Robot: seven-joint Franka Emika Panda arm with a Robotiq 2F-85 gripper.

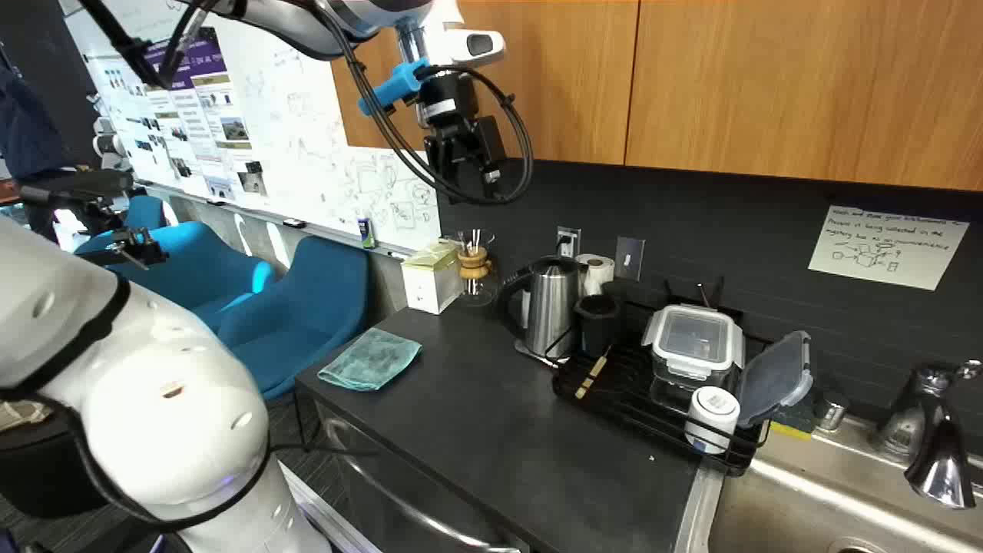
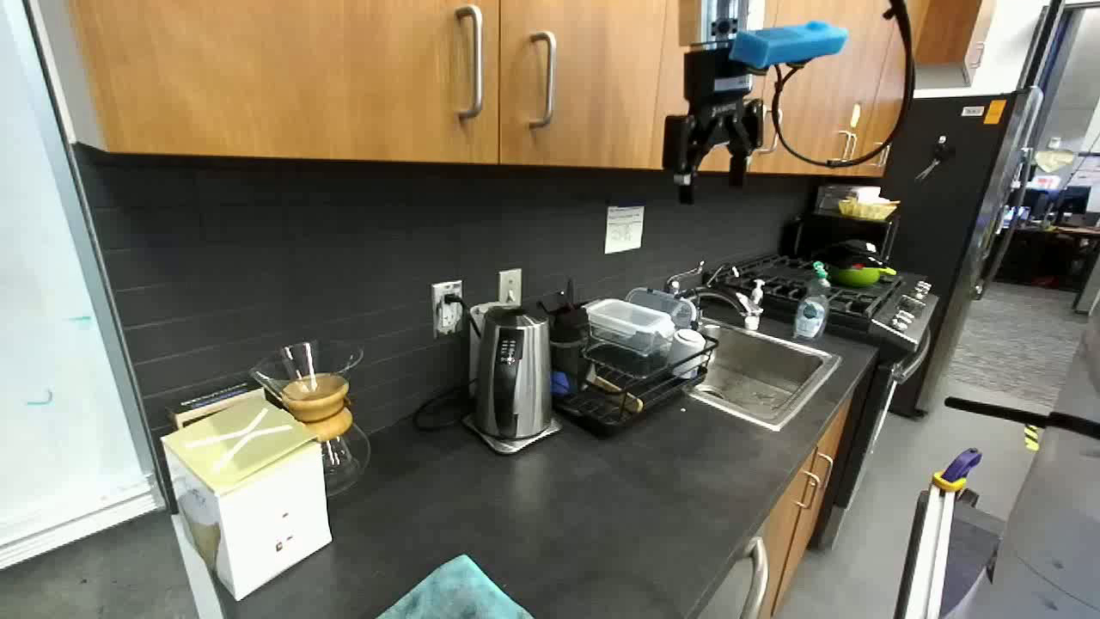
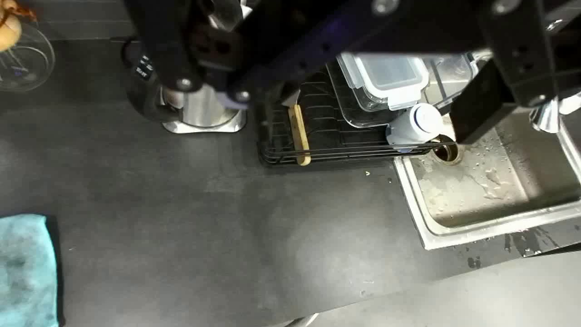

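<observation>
High above the dark counter (image 2: 608,516) hangs my gripper (image 2: 711,186), its fingers spread apart and nothing between them. In the wrist view its black fingers (image 3: 482,103) cross the top of the picture and cover part of the kettle and rack. A folded teal cloth (image 1: 370,359) lies flat at the counter's near left end; only its edge shows in exterior view 2. Beside the sink, a black dish rack (image 3: 327,122) bears clear containers (image 1: 696,341), a white bottle (image 3: 416,126) and a wooden-handled utensil (image 3: 298,133). My gripper touches none of these.
A steel kettle (image 2: 516,371) stands left of the rack, near the wall. Farther left are a glass coffee maker (image 2: 320,413) and a white box (image 2: 247,495). Wooden cabinets (image 1: 792,83) overhang the back. The counter's middle is clear, with the sink (image 3: 490,180) to the right.
</observation>
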